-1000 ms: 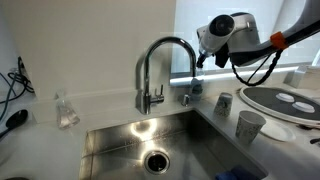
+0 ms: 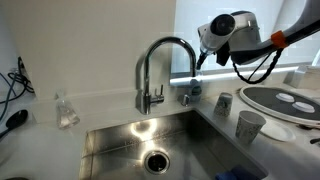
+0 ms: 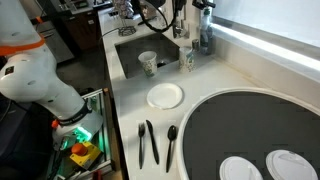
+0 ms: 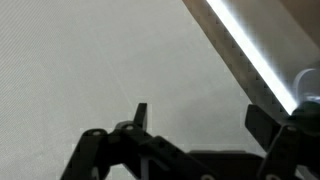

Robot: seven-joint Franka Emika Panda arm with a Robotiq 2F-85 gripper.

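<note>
My gripper stands open in the wrist view, with nothing between its fingers and a pale, plain surface beyond them. In exterior view 1 the gripper (image 2: 202, 60) hangs above the back right of the steel sink (image 2: 130, 145), right of the curved faucet (image 2: 148, 70). A bottle (image 2: 194, 88) stands on the counter below it. Two cups are on the counter right of the sink: a speckled cup (image 2: 249, 126) nearer the front and a smaller grey cup (image 2: 224, 104) farther back.
A white plate (image 3: 165, 95) lies on the counter in exterior view 2. A fork (image 3: 141, 145), a knife (image 3: 152, 142) and a spoon (image 3: 171, 145) lie in front. The big black round surface (image 3: 235, 125) carries white discs. Something blue (image 2: 238, 173) shows at the sink's front right.
</note>
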